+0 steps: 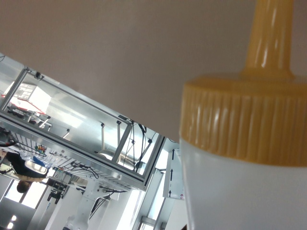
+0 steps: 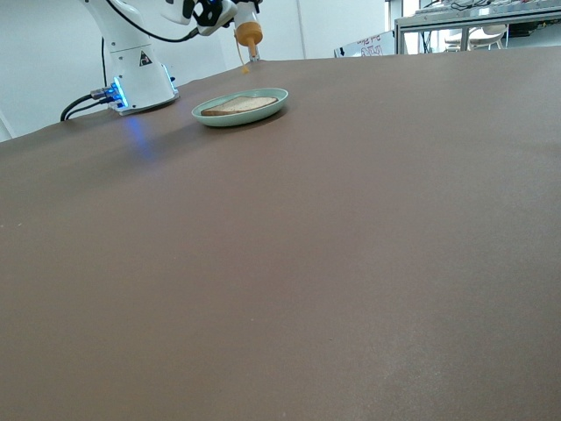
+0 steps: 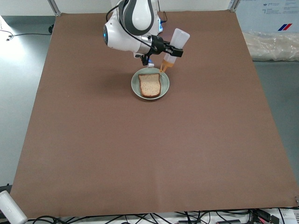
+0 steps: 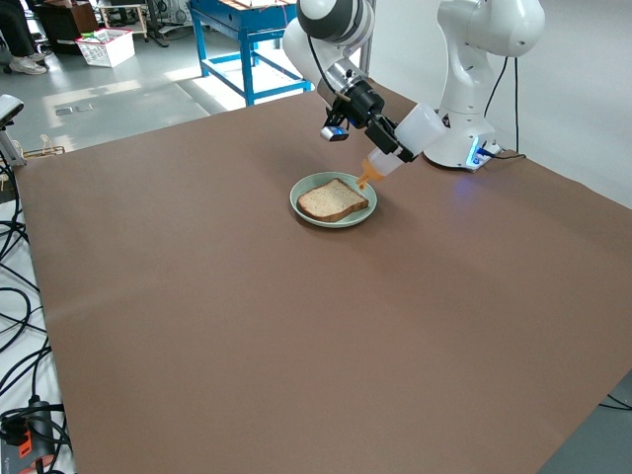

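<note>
A slice of bread (image 3: 149,85) lies on a pale green plate (image 3: 165,88) in the far part of the brown table. Just above and beside the plate, my gripper (image 3: 172,51) is shut on a white squeeze bottle (image 4: 419,131) with an orange cap (image 1: 242,120). The bottle is tilted, its nozzle (image 4: 367,176) pointing down at the plate's edge by the bread. In the top view the nozzle hangs above the plate, with a thin orange bit below the cap. In the wrist view the bottle fills the right side; the fingers are hidden.
The brown table (image 3: 154,154) is bare apart from the plate, with wide free room toward the near edge. The robot base (image 2: 140,88) stands at the back edge with cables. Equipment and cables line the outside of the table.
</note>
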